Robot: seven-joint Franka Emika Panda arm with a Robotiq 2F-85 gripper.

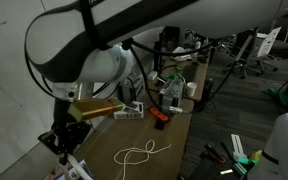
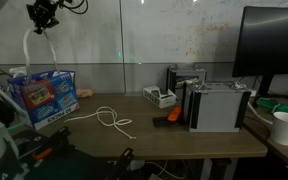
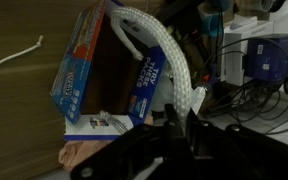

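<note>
In the wrist view a thick white rope arches from an open-topped box to my gripper, which is shut on it. Exterior view 2 has the gripper high at the left, with the rope hanging down toward the box. That box is blue and red with printed sides and stands on the table's left end. Looking into it from above, the wrist view finds a dark interior between printed side walls. Exterior view 1 crops most of the box at the bottom edge, below the gripper.
A thin white cord lies loosely curled on the table to the right of the box. Farther right are a white tray, a red-orange object, a grey-sided case and a monitor. Bare tabletop surrounds the cord.
</note>
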